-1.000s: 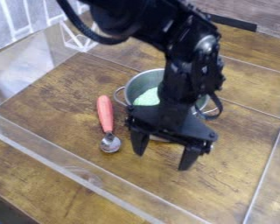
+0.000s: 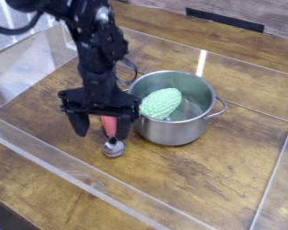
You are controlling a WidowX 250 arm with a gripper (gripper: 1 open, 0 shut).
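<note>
My black gripper (image 2: pixel 102 119) hangs low over the wooden table, left of the pot, its fingers spread open on either side of a red-handled utensil (image 2: pixel 108 128). The utensil's round silver end (image 2: pixel 112 147) shows just in front of the fingers. A steel pot (image 2: pixel 173 130) with loop handles stands to the right, holding a pale green textured object (image 2: pixel 160 102).
The wooden table (image 2: pixel 219 180) is clear at the front and right. Transparent panels or edges run along the left side and the right. A dark strip lies at the back.
My gripper has swung left from in front of the pot to over the red-handled utensil, which now lies between its fingers. The pot is now less covered by the arm.
</note>
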